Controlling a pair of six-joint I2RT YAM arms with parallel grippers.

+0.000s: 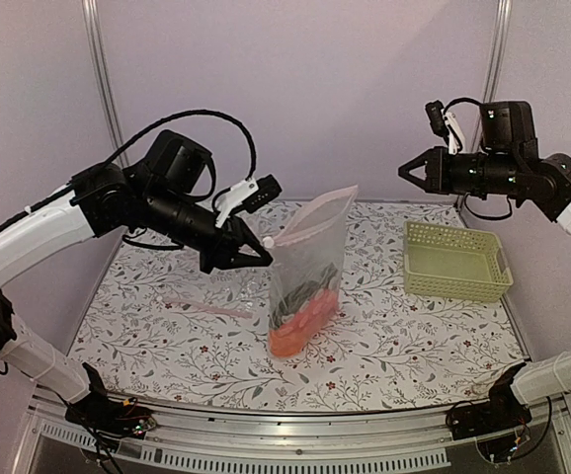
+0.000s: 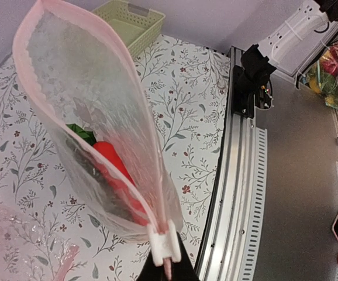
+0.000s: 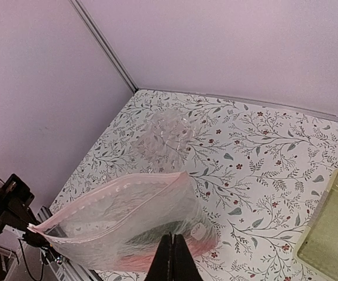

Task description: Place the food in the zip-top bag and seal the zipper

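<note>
The pink-rimmed zip-top bag [image 1: 310, 252] hangs upright with its mouth gaping. Inside it lie a red food item [image 2: 115, 161] and a dark green leafy piece [image 2: 82, 133], blurred through the plastic from above. My left gripper [image 1: 267, 257] is shut on the bag's near-left corner, right beside the white zip slider [image 2: 164, 243]. Well right of the bag's free corner, in the air, my right gripper [image 1: 402, 175] is shut. Its fingers [image 3: 178, 263] meet with nothing between them, and the bag's rim [image 3: 128, 181] lies outside them.
A light green basket [image 1: 458, 288] stands at the right of the table. Behind and left of the hanging bag, another clear bag [image 3: 166, 137] lies flat on the floral tablecloth [image 3: 245, 193]. Open table lies between bag and basket.
</note>
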